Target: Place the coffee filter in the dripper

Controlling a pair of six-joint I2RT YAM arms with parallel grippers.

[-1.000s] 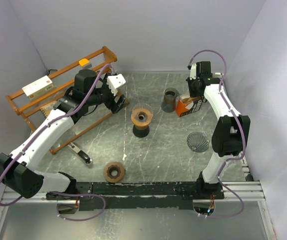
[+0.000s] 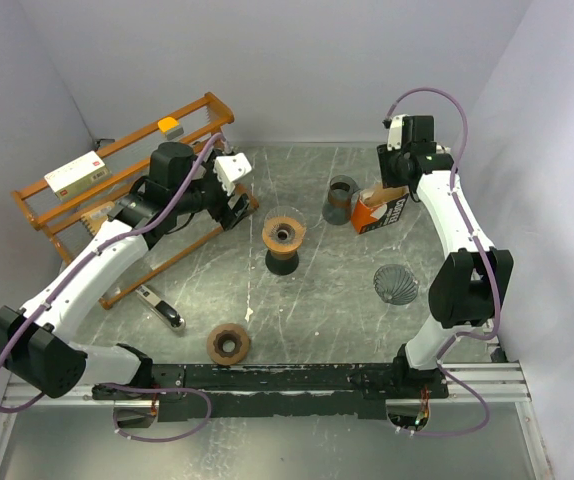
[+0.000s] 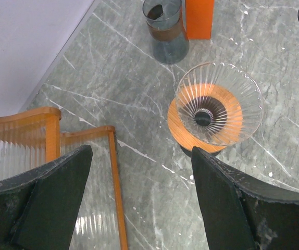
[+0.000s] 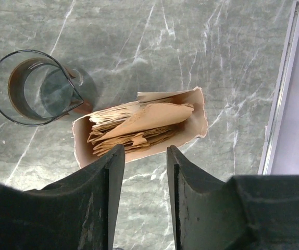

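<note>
The clear ribbed dripper [image 3: 220, 104] sits on a wooden ring stand near the middle of the table [image 2: 327, 300]. Paper coffee filters [image 4: 144, 122] stand packed in an open orange box [image 2: 377, 212] at the back right. My right gripper is over that box, part open, its fingertips apart at the near rim, with no filter seen gripped between them. My left gripper is open and empty, in the air left of the dripper.
A glass carafe [image 2: 338, 205] stands left of the box. A wooden rack [image 2: 57, 215] fills the left, a glass [image 2: 396, 285] stands at the right, and a wooden ring [image 2: 228, 344] lies at the front. Walls border the back and right.
Over the last second my right gripper has risen and shifted slightly right and back above the filter box. The left arm stays where it was.
</note>
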